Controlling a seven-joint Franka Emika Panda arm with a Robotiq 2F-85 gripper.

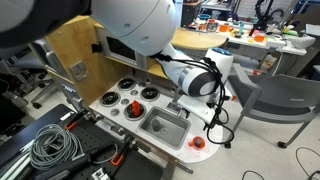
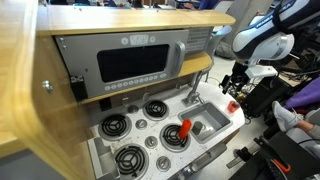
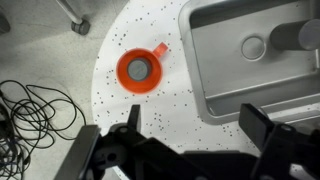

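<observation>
An orange-red mug [image 3: 139, 71], grey inside and with a short handle, stands upright on the white speckled counter [image 3: 176, 105] beside the sink. It also shows as a small red mug [image 1: 198, 142] at the counter's right end in exterior view 1, and as a red mug [image 2: 232, 105] in exterior view 2. My gripper is open above the counter, its fingers wide apart with only bare surface between them. In the wrist view the mug lies beyond the left finger, apart from it. A dark grey cup [image 3: 297, 37] is inside the grey sink basin [image 3: 222, 85].
A red object [image 2: 185, 130] stands on the stove burner nearest the sink. The faucet [image 2: 193, 91] rises behind the basin. Beyond the counter's end are black cables [image 3: 38, 112] on the floor and a grey chair [image 1: 282, 100]. Counter around the mug is clear.
</observation>
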